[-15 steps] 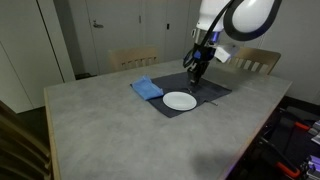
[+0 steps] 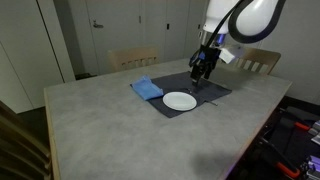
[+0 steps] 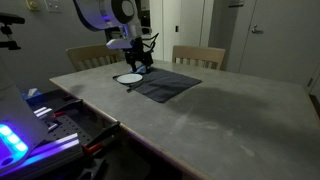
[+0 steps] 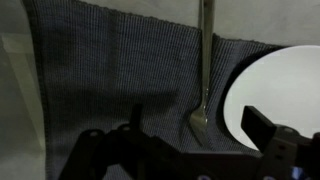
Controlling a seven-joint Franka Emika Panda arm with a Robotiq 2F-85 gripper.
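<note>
My gripper (image 2: 198,80) hangs above the dark placemat, open with nothing between its fingers. In the wrist view its two dark fingertips (image 4: 258,125) stand wide apart at the bottom. Between them, farther down on the placemat (image 4: 100,75), lies a metal fork (image 4: 206,70), its tines toward the gripper and its handle running off the top edge. A white plate (image 4: 285,95) rests beside the fork on the right; in exterior view 1 the plate (image 2: 180,101) is on the near side of the mat.
A folded blue cloth (image 2: 147,88) lies at the mat's left end in exterior view 1. The wide pale table (image 2: 100,125) is clear to the left and front. Chairs (image 3: 198,58) stand along the far edge.
My gripper has shifted a little to the right in exterior view 1, staying above the mat. The plate and blue cloth have not moved.
</note>
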